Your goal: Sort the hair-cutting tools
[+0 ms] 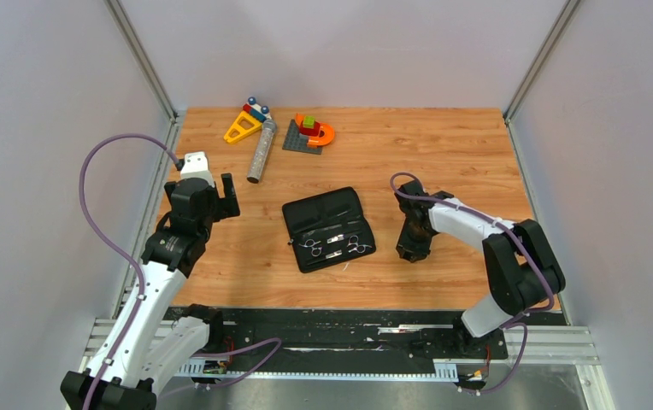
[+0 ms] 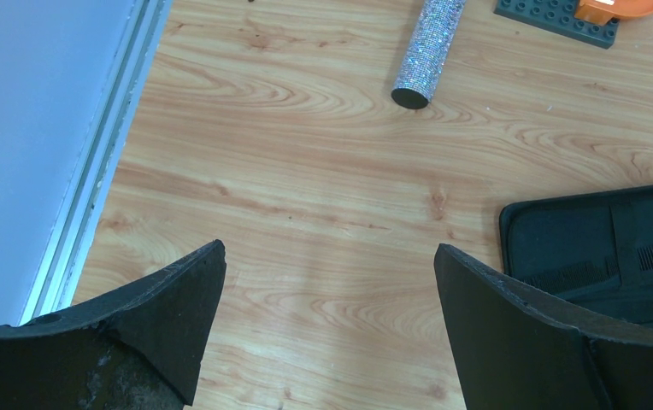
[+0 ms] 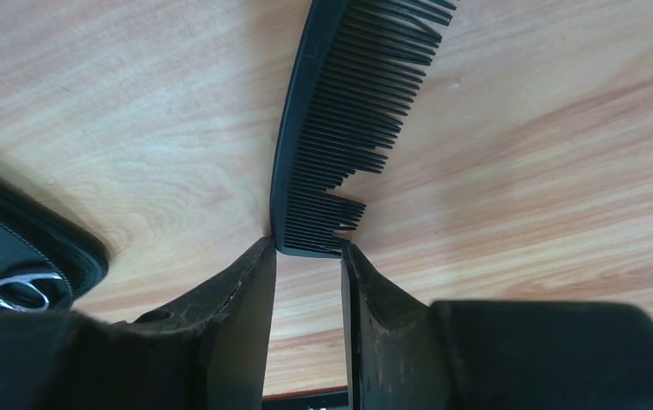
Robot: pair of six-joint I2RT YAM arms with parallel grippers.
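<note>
A black tool case (image 1: 327,213) lies open mid-table, with scissors (image 1: 357,248) and other tools inside. My left gripper hangs over the wood left of the case, open and empty. In the right wrist view a black comb (image 3: 306,154) lies on the table right of the case, its end between or touching the fingertips of my right gripper, which is part open, down at table level. Whether the pads press on the comb is unclear.
A glittery cylinder (image 1: 261,154), a yellow toy (image 1: 242,126) and brick pieces on a grey plate (image 1: 302,145) stand at the back left. The back right of the table is clear.
</note>
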